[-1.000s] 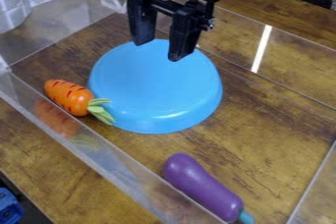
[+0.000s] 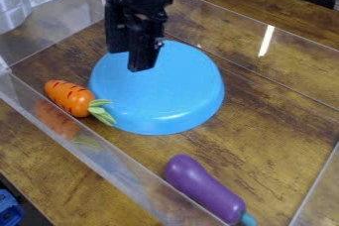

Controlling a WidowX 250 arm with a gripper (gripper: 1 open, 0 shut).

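Observation:
A blue round upturned dish or disc (image 2: 166, 96) lies on the wooden surface. The black gripper (image 2: 133, 44) hangs over its upper left part; whether it is open or shut is unclear. An orange carrot (image 2: 69, 97) with green leaves lies at the disc's lower left. A purple eggplant (image 2: 203, 187) lies at the lower right, apart from the disc.
Clear plastic walls run along the left and around the wooden surface (image 2: 265, 111). Bare wood is free to the right of the disc and at the lower left. A blue object (image 2: 7, 208) shows at the bottom left corner, outside the wall.
The gripper has moved left and turned, from over the disc's upper middle to its upper left. The disc, carrot and eggplant have not visibly moved.

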